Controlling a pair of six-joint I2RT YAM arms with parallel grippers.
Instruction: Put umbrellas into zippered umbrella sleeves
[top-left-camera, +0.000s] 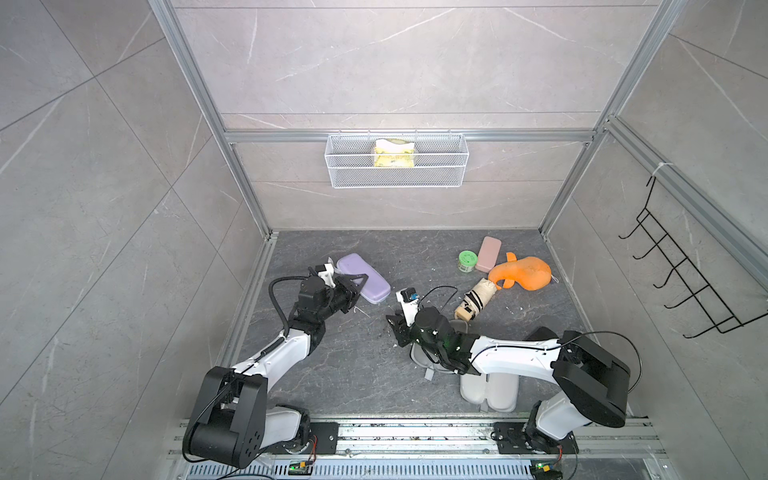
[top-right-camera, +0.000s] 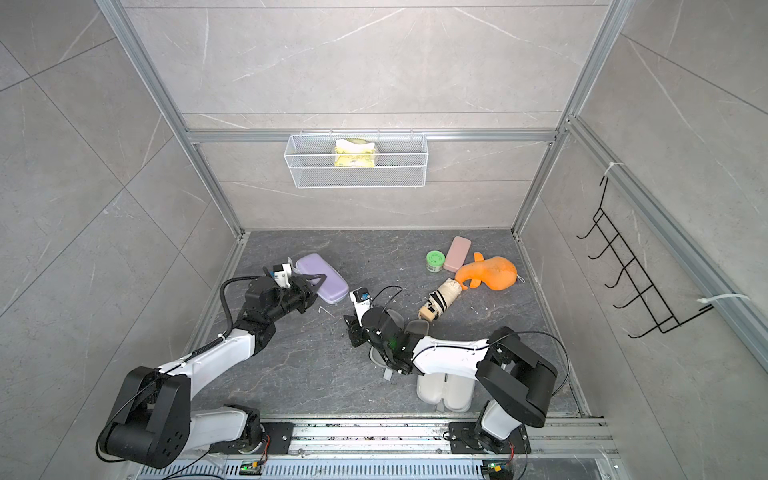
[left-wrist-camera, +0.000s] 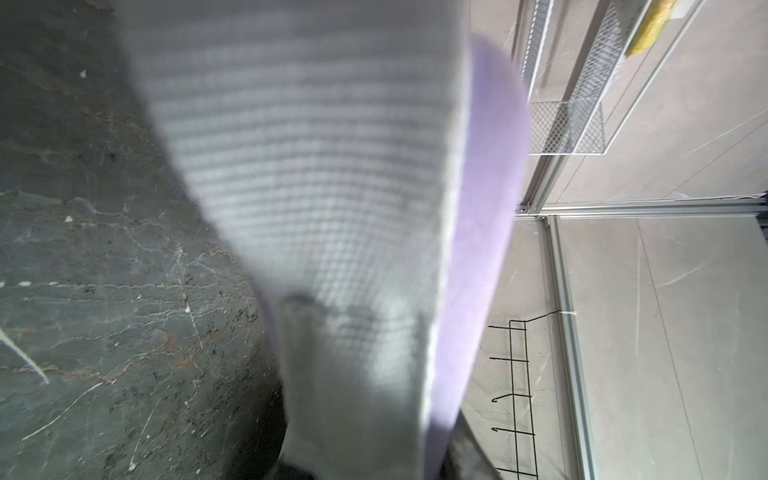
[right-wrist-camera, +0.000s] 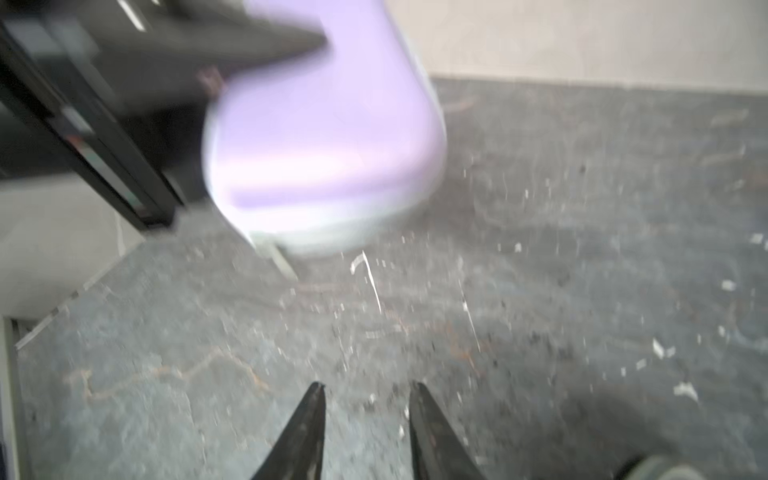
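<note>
My left gripper (top-left-camera: 353, 291) is shut on a purple case (top-left-camera: 364, 277), held raised off the table at centre left. In the left wrist view a blurred grey ribbed surface (left-wrist-camera: 336, 192) fills the foreground, with the purple case (left-wrist-camera: 492, 184) along its right side; the left fingertips are hidden. Nothing lies between the fingers of my right gripper, which is open, apart from the case, over bare table. A beige rolled umbrella with a dark band (top-left-camera: 475, 300) lies right of centre. Two grey cases lie open, one (top-left-camera: 420, 364) mostly behind the right arm, the other (top-left-camera: 502, 390) near the front.
An orange plush toy (top-left-camera: 524, 273), a pink case (top-left-camera: 488, 253) and a green-lidded tub (top-left-camera: 467, 261) stand at the back right. A wire basket (top-left-camera: 352, 152) hangs on the rear wall, a black hook rack (top-left-camera: 676, 264) on the right. Centre-front table is clear.
</note>
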